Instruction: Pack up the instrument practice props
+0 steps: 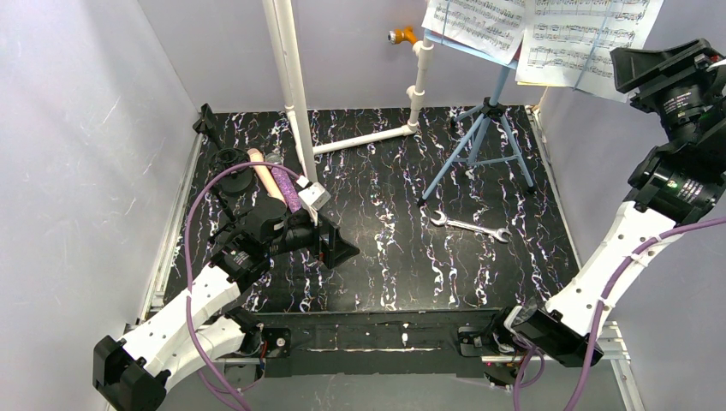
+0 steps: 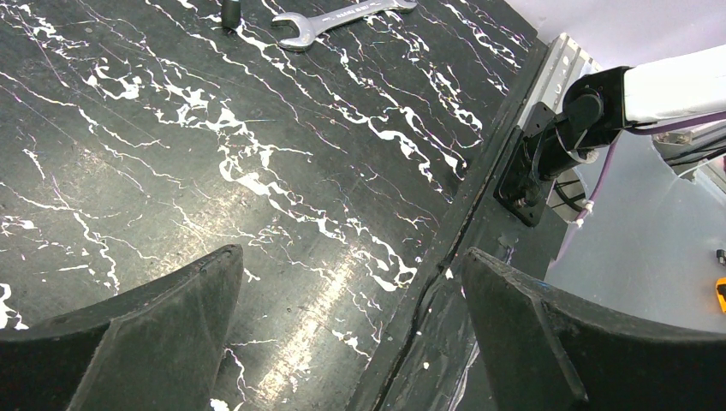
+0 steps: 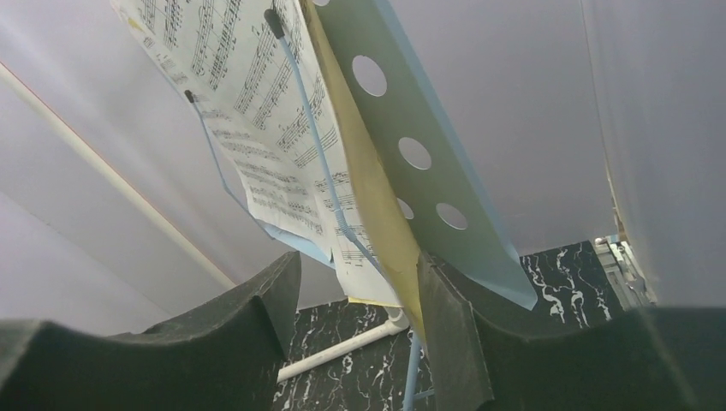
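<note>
Sheet music (image 1: 582, 38) lies spread on a light blue music stand, whose tripod legs (image 1: 479, 141) stand on the floor at the back right. Thin blue page-holder arms (image 3: 312, 128) cross the pages. My right gripper (image 1: 623, 73) is beside the right page's lower corner. From the right wrist, the fingers are partly apart; the pages and their yellow backing (image 3: 377, 197) reach down between the fingers, close to the right-hand finger (image 3: 449, 334). Whether it touches is unclear. My left gripper is open and empty above the dark marbled floor.
A wrench (image 1: 471, 226) lies in front of the tripod. White pipes (image 1: 364, 139) with an orange end piece (image 1: 402, 35) stand at the back. Beside the left arm are a purple glittery tube (image 1: 287, 188) and a black stand (image 1: 229, 163). The centre floor is clear.
</note>
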